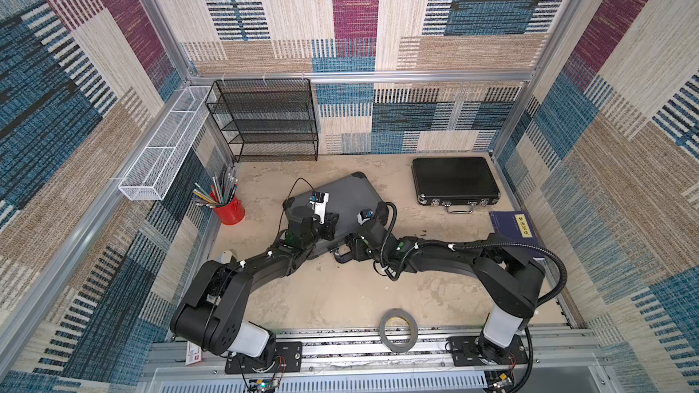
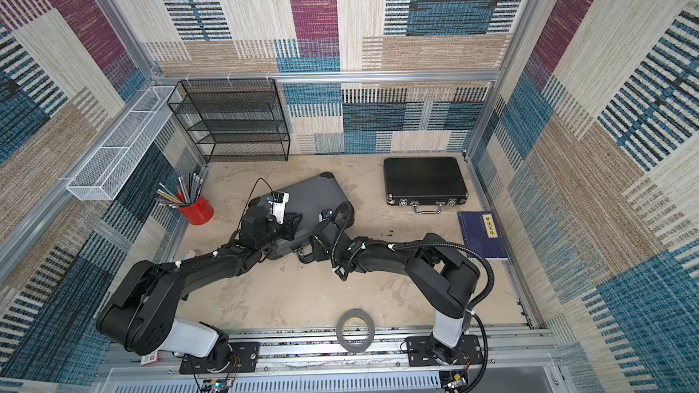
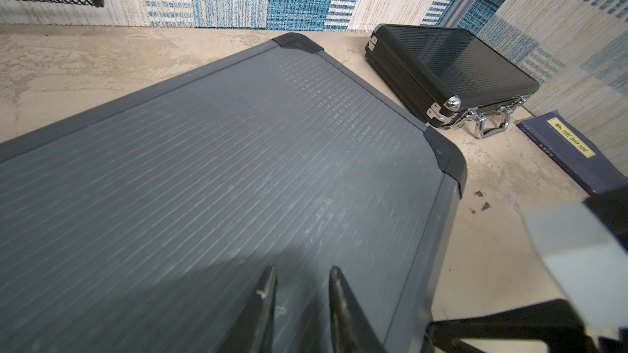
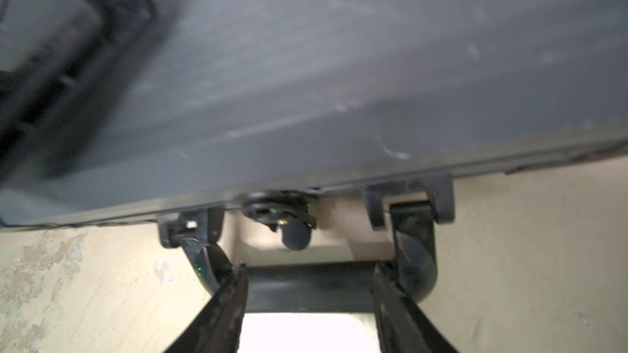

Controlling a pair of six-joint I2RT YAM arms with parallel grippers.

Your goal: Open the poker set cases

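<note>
A grey poker case (image 3: 261, 150) lies closed and turned at an angle in the middle of the table. Over its lid, my left gripper stands part open with nothing between its fingers. My right gripper is open at the front edge, its fingertips seen against the black carry handle (image 4: 314, 287); whether they touch it I cannot tell. Between the handle's hinges a small black latch (image 4: 294, 232) sticks out below the lid edge. The second case, black (image 1: 455, 178) with silver latches, lies closed at the back right.
A blue book (image 1: 515, 227) lies at the right, in front of the black case. A red pen cup (image 1: 230, 211) stands at the left, a black mesh shelf (image 1: 265, 120) behind. A tape roll (image 1: 398, 330) lies at the front edge.
</note>
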